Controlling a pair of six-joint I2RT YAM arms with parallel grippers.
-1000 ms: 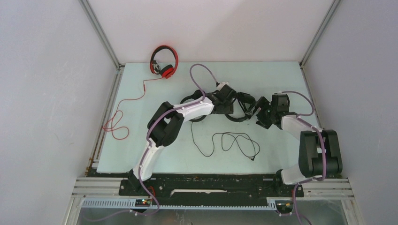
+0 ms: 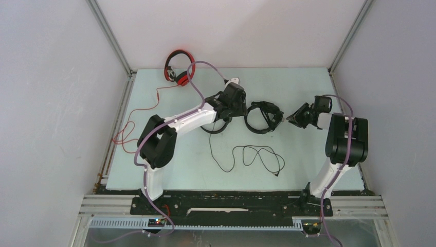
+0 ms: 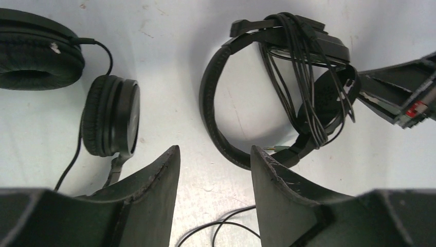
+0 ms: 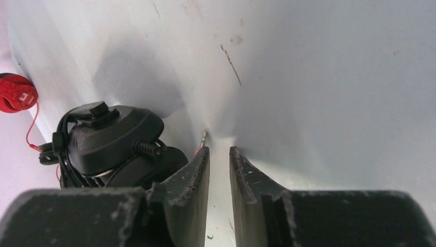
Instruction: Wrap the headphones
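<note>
Black headphones (image 2: 265, 129) lie on the board right of centre, their cable (image 3: 303, 67) wound in several turns around the earcups and band. A thin metal plug (image 4: 204, 138) sticks out beside the cup in the right wrist view. My left gripper is over the table to the left of the headphones, partly open and empty. A second black pair (image 3: 110, 116), largely under my left arm in the top view, has its cable lying loose. My right gripper is just right of the wound pair, its fingers slightly apart with nothing between them.
Red headphones (image 2: 188, 78) rest at the back left, with a red cable (image 2: 123, 128) trailing toward the front. The loose black cable (image 2: 247, 147) loops across the middle front. Free board lies at front and back right.
My left arm has drawn back left from the wound headphones. The right gripper has also moved away from them, to the right, and its opening looks narrower. The headphones stay put.
</note>
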